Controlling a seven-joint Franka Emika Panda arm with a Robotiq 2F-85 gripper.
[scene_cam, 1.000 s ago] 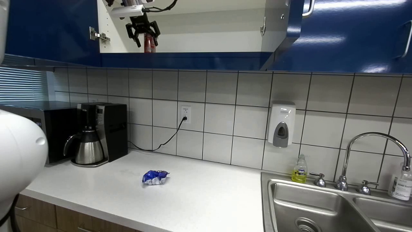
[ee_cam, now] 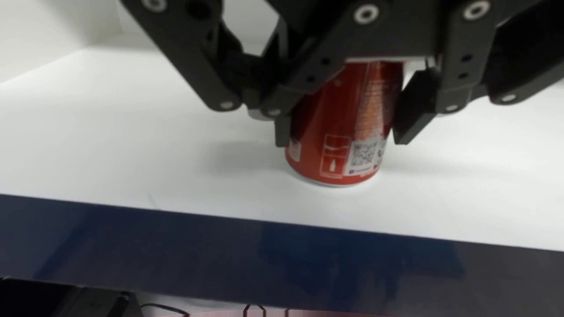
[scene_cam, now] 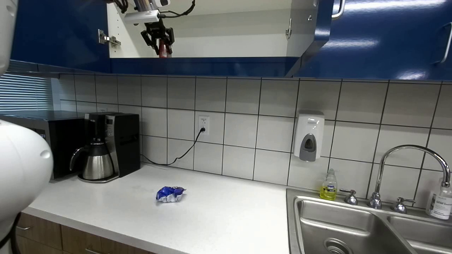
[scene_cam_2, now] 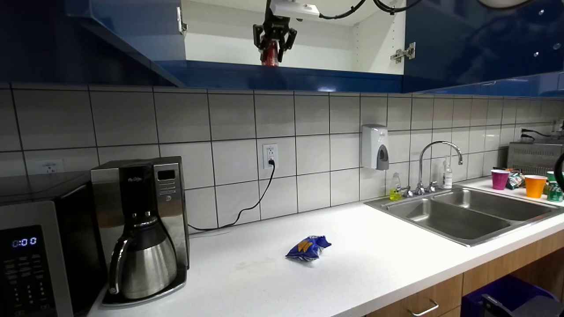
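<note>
A red can stands upright on the white shelf inside the open cabinet, near its front edge. My gripper reaches down from above and is shut on the can, with fingers on both of its sides. The can's upper part is hidden behind the gripper in the wrist view. Only part of the red can shows over the blue cabinet edge in exterior view 1, and likewise the can in exterior view 2.
Blue cabinet doors hang open on both sides of the shelf opening. On the counter below lie a crumpled blue chip bag, a coffee maker and, further right, a sink. The shelf right of the can looks bare.
A second ago the fingers stood wider apart around the can; they have drawn in on it. The can appears to be in the same place.
</note>
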